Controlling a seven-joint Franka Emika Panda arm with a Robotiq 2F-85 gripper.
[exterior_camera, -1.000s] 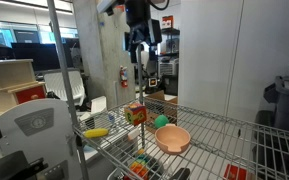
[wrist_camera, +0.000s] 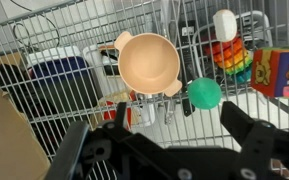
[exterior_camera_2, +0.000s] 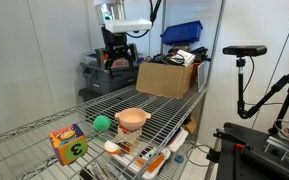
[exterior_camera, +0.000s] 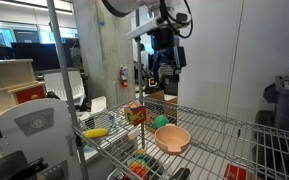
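Note:
High above a wire rack (exterior_camera: 209, 160) hangs my gripper, its two dark fingers spread wide in the wrist view with nothing between them. A peach-pink bowl (wrist_camera: 149, 62) rests on the rack, its open side up. Close beside it is a round green object (wrist_camera: 204, 93), lying ahead of the gap between my fingers. A colourful box (exterior_camera_2: 69, 143) stands on the same rack, on the far side of the green object from the bowl. In exterior view 1, a yellow object (exterior_camera: 95, 133) lies near the rack's left end.
Below the wires are several coloured items, including a red one (exterior_camera: 235, 172). A cardboard box (exterior_camera_2: 164, 79) and dark bins (exterior_camera_2: 109, 78) stand beyond the rack. The bare wires right of the bowl in exterior view 1 are free. A metal post rises at the rack's left.
In exterior view 1 my gripper has shifted to the right and slightly downward. The bowl, green object, coloured box and yellow object have stayed in place.

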